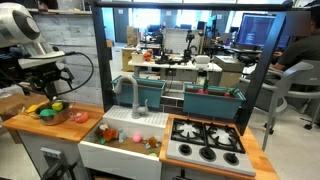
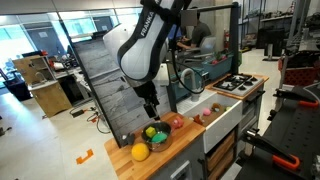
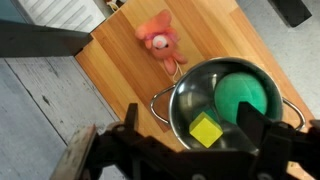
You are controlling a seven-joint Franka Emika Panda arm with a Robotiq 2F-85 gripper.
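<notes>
My gripper is open above a metal pot (image 3: 180,103), with nothing between its fingers. Inside the pot lie a round green object (image 3: 238,93) and a yellow block. Part of the pot's lower side is hidden by the gripper in the wrist view. A pink-red toy (image 3: 157,40) rests on the wooden counter outside the pot. From exterior view 1, the gripper (image 1: 62,77) hangs clear above the pot (image 1: 65,116) at the counter's left end.
Right of the pot is a white sink (image 1: 110,158) with several colorful objects in it, and a faucet (image 1: 135,98) behind. A stove (image 1: 208,143) stands farther right. An orange-yellow round item (image 2: 140,152) sits on the counter near the pot. A grey panel (image 1: 75,60) rises behind.
</notes>
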